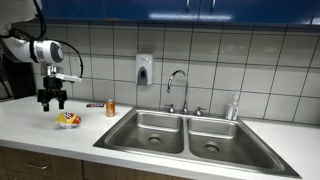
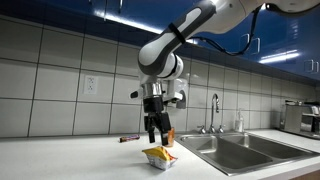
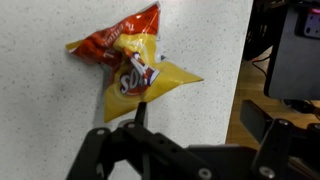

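Observation:
A crumpled yellow, red and white wrapper or bag [image 1: 68, 119] lies on the white counter [image 1: 25, 125] at the left. In the wrist view the bag [image 3: 135, 65] fills the upper left, with lettering on its shiny surface. My gripper [image 1: 52, 104] hangs just above the counter, slightly left of the bag in exterior view 1. From the other side, the gripper [image 2: 158, 137] appears over the bag [image 2: 159, 157], apart from it. Its fingers [image 3: 140, 117] stand wide open with only bare counter between them.
An orange can [image 1: 110, 108] and a thin dark-and-red item [image 1: 95, 104] stand near the back wall. To the right is a double sink [image 1: 160, 132] with a tall faucet [image 1: 178, 85]. The counter's front edge drops off near the bag. Open counter lies to the left.

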